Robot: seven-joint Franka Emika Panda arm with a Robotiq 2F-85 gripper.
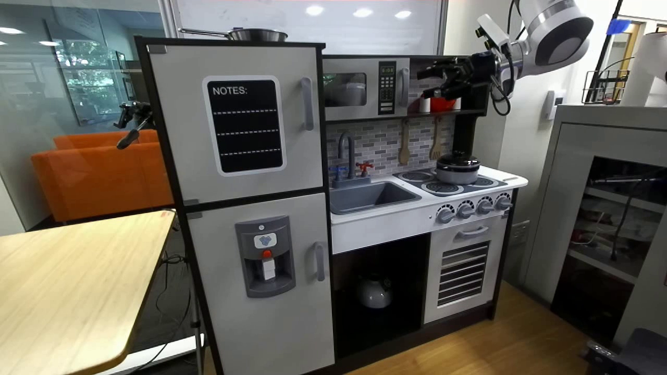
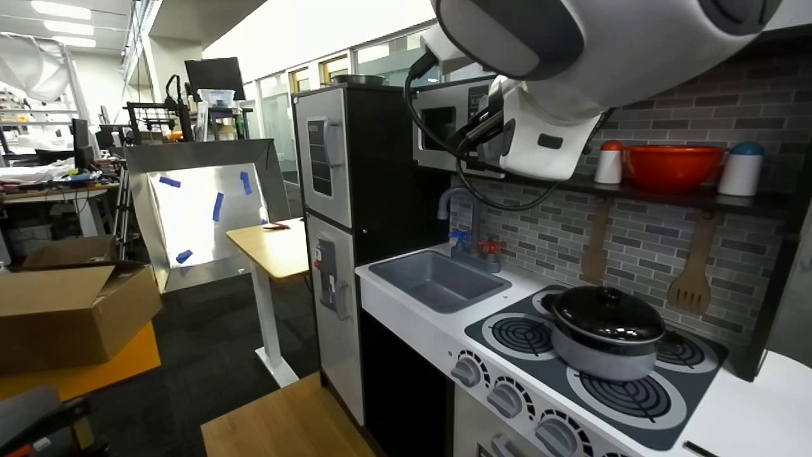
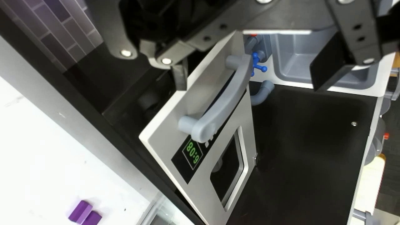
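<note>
My gripper point(image 1: 431, 81) is open in front of the shelf, just right of the toy microwave point(image 1: 353, 90). In the wrist view its two fingers point(image 3: 328, 63) are spread wide with nothing gripped, and the microwave's grey handle point(image 3: 227, 99) appears between and below them. From that angle the light grey microwave door point(image 3: 221, 150) stands on a slant, its green clock digits showing. Whether the door is fully closed is hard to tell. In the second exterior view, the arm hides much of the gripper and part of the microwave point(image 2: 438, 125).
Right of the microwave, a red bowl point(image 2: 674, 167) and two shakers share the shelf. Below are the sink point(image 2: 438, 282), the faucet point(image 2: 473, 209) and a lidded pot point(image 2: 609, 335) on the stove. The tall toy fridge point(image 1: 250, 125) carries a pan point(image 1: 256, 35) on top.
</note>
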